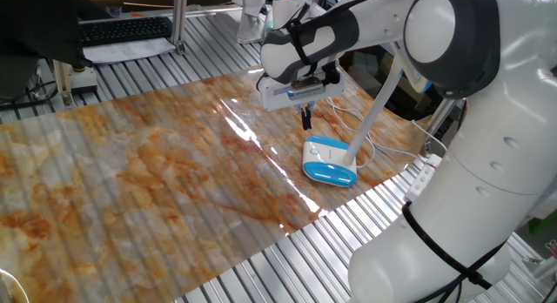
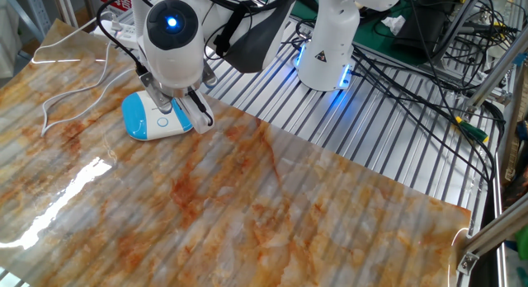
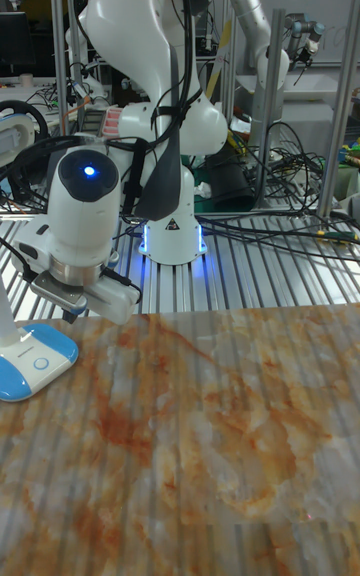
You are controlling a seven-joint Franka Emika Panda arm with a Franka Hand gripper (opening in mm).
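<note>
A desk lamp with a white and blue base (image 1: 330, 162) stands on the marbled sheet. Its white stem (image 1: 379, 107) rises at a slant behind the arm, and the head does not show clearly in exterior view 1. My gripper (image 1: 306, 120) points down just above and beyond the lamp base, its dark fingertips close together at the middle of the hand. Nothing shows between them. From exterior view 2, the hand partly covers the lamp base (image 2: 153, 118). The base (image 3: 40, 363) sits at the left edge in exterior view 3, below my hand.
The marbled sheet (image 1: 148, 181) is bare apart from the lamp, with wide free room. A white cable (image 2: 78, 101) runs loosely behind the lamp. Ribbed metal tabletop (image 3: 250, 277) borders the sheet. A keyboard (image 1: 128, 30) lies at the far left.
</note>
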